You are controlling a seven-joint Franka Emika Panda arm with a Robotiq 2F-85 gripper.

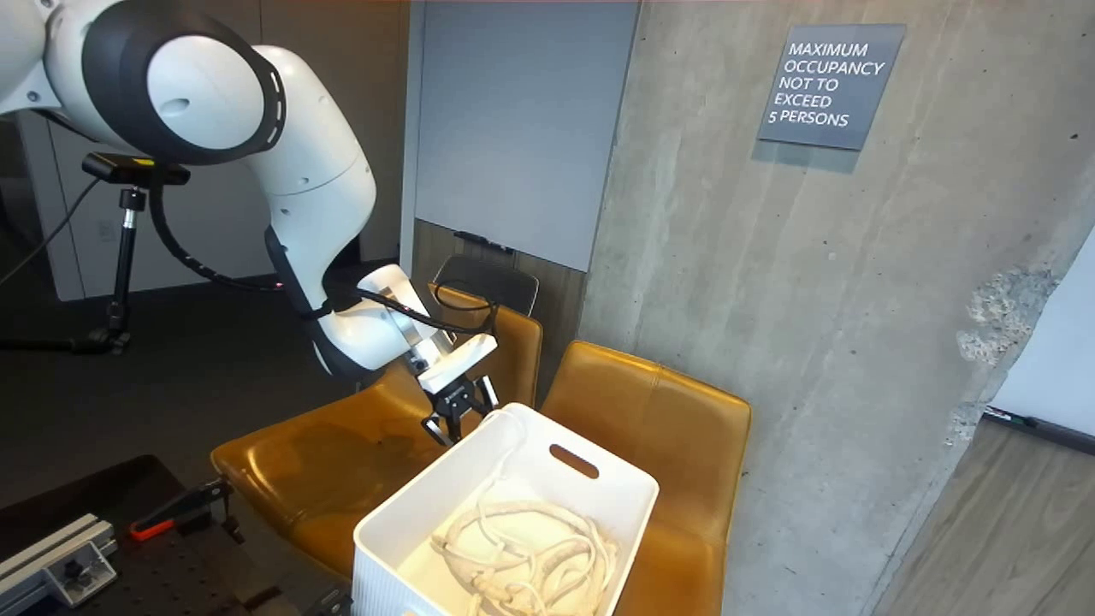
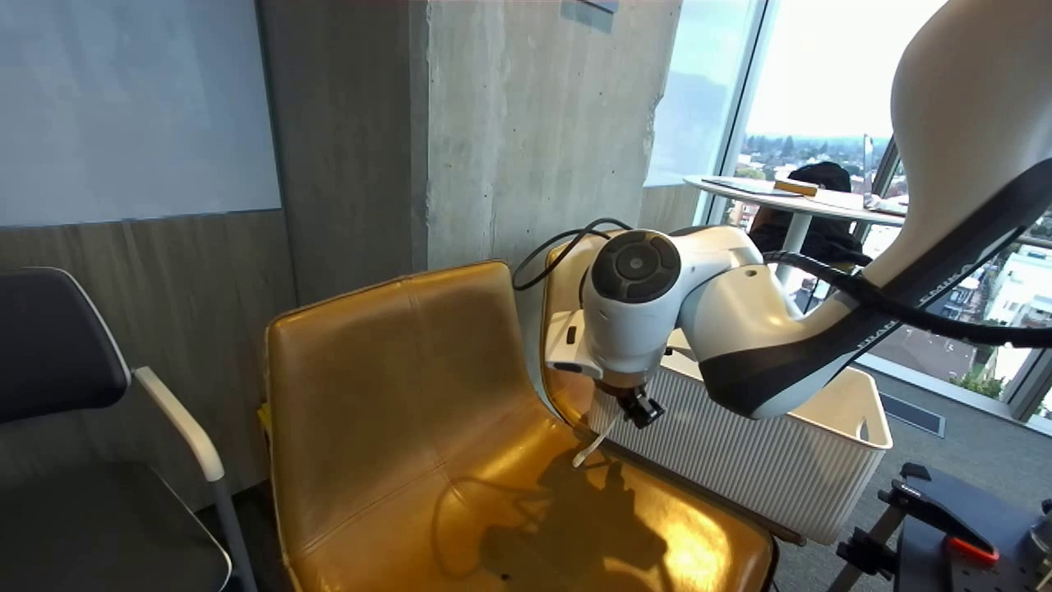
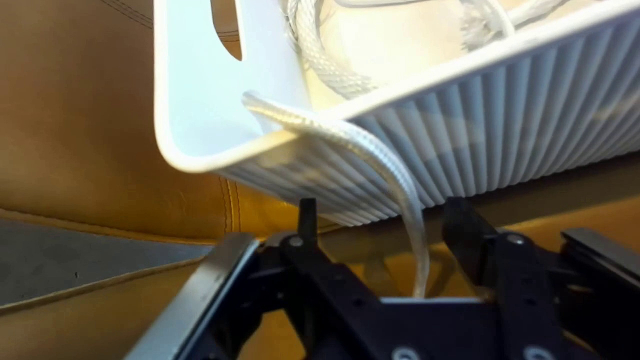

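A white ribbed bin (image 1: 416, 493) stands on a tan chair, with pale rope (image 1: 585, 534) coiled inside. In the wrist view, one rope end (image 3: 399, 174) drapes over the bin's rim near a corner and hangs down outside. My gripper is part open around this hanging end, one finger (image 3: 307, 222) on each side and a gap to both. The rope's tip (image 2: 594, 446) shows below the gripper in exterior view 2. In exterior view 1 the gripper (image 1: 469, 423) is just outside the bin's far left corner.
The second tan chair (image 2: 414, 395) lies below and beside the gripper, its seat bare. The bin's ribbed side wall (image 3: 468, 132) is close to the fingers. A dark table (image 1: 174, 565) with a clamp stands at the front left.
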